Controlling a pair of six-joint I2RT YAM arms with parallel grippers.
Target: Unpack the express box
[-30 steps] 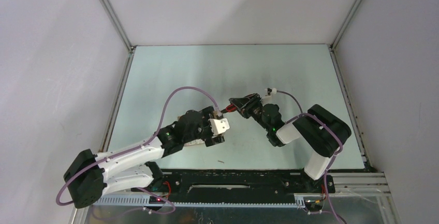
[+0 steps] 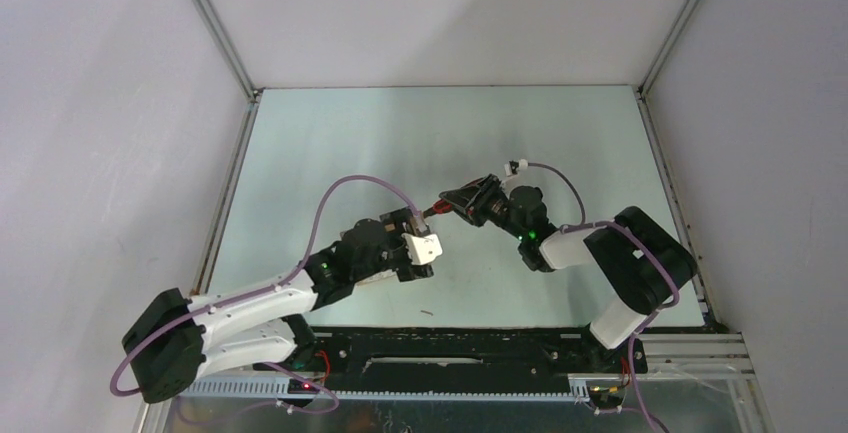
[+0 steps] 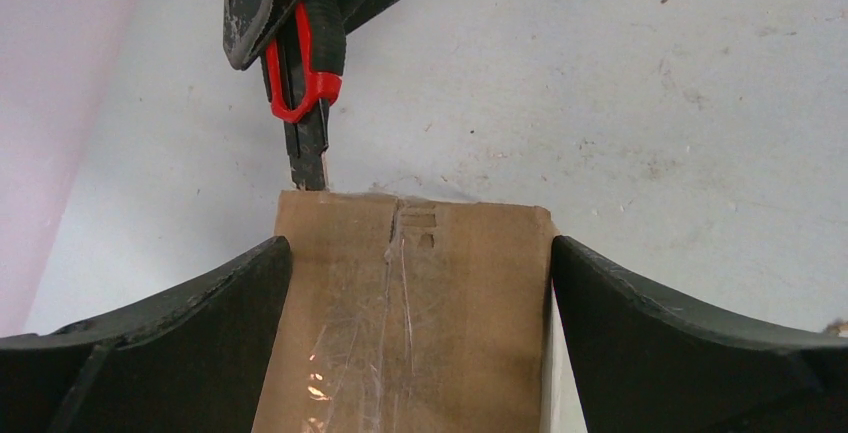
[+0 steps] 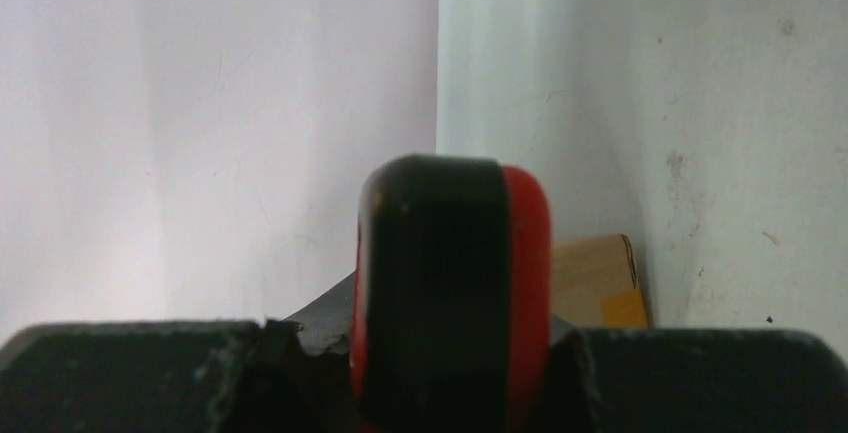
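Note:
A brown cardboard box (image 3: pixel 470 333) with clear tape along its middle seam fills the lower centre of the left wrist view. My left gripper is open around it, one finger (image 3: pixel 190 333) along each side edge; whether both press on it I cannot tell. From overhead, the left arm hides most of the box. A red and black utility knife (image 3: pixel 318 88) is between the fingers of my right gripper (image 2: pixel 458 203). Its dark tip is at the box's far top edge, left of the taped seam; contact is unclear. The knife handle (image 4: pixel 440 283) blocks the middle of the right wrist view.
Pale walls enclose the white table (image 2: pixel 330 133) on the left, right and back. Its back half and right side look clear. A small brown scrap (image 2: pixel 427 313) lies near the front edge. Purple hoses loop above both arms.
My right arm has shifted slightly to the right over the last second, while its gripper and the knife moved a little to the left. The left arm has barely moved.

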